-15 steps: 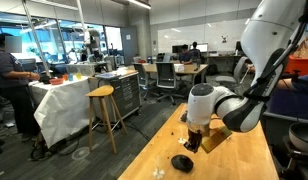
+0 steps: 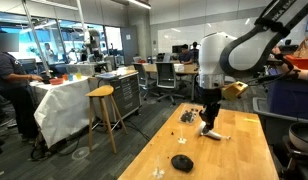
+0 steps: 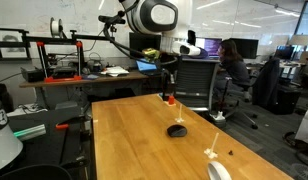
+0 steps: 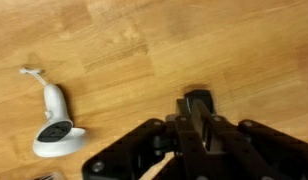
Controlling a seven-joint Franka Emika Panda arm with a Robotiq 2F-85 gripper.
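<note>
My gripper (image 2: 206,111) hangs above the wooden table (image 2: 219,157), pointing down. In the wrist view its fingers reach in from the bottom edge, shut on a small dark object (image 4: 199,98) whose kind I cannot tell. In exterior view 2 a small red piece (image 3: 172,101) shows at the far end of the table. A round black object (image 2: 182,162) (image 3: 176,130) lies on the table, apart from the gripper. A white device with a dark round face (image 4: 56,122) lies left of the gripper in the wrist view.
Small white pieces (image 3: 212,147) lie scattered along the table, and a white curved object (image 3: 218,172) sits at the near edge. A wooden stool (image 2: 102,105) stands on the floor beside it. Much of the tabletop is bare.
My gripper has moved away from the round black object, up and toward the far part of the table in exterior view 1. The round black object has stayed where it was.
</note>
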